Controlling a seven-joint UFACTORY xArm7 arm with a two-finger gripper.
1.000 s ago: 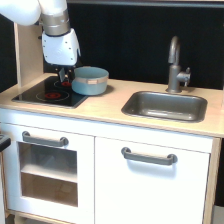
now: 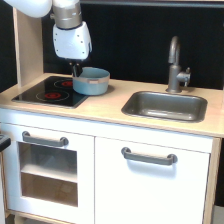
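Note:
A grey-blue pot (image 2: 92, 84) stands upright at the right side of the black stove top (image 2: 42, 93), partly over the wooden counter. My gripper (image 2: 76, 70) reaches down from the upper left, its tips at the pot's left rim. The fingers are small and dark against the black background, so whether they are apart or closed, or touch the rim, cannot be made out.
Right of the pot lies a metal sink (image 2: 165, 105) with a tall faucet (image 2: 175, 65) behind it. Bare counter (image 2: 115, 97) separates pot and sink. Below are cabinet doors with grey handles (image 2: 148, 156). A wooden side panel (image 2: 29, 40) rises at the left.
My gripper has shifted to the right and slightly up, from over the stove top to the pot's left rim. The pot stands in nearly the same place.

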